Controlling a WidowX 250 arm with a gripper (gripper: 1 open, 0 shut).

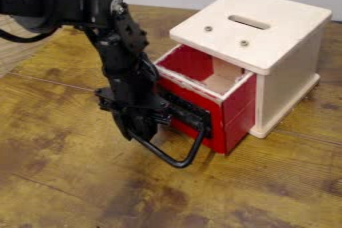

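A cream wooden cabinet (254, 27) with a slotted top stands at the upper right. Its red drawer (230, 117) is pulled out toward the left, its pale-rimmed inside visible from above. A black curved handle bar (187, 152) juts from the front of the drawer down to the left. My black gripper (140, 124) is down at the drawer's front, shut on this handle near its left part; the fingertips are dark against it and hard to make out.
The wooden table (80, 182) is clear at the front and left. The cabinet takes up the upper right, with a narrow bare strip to its right.
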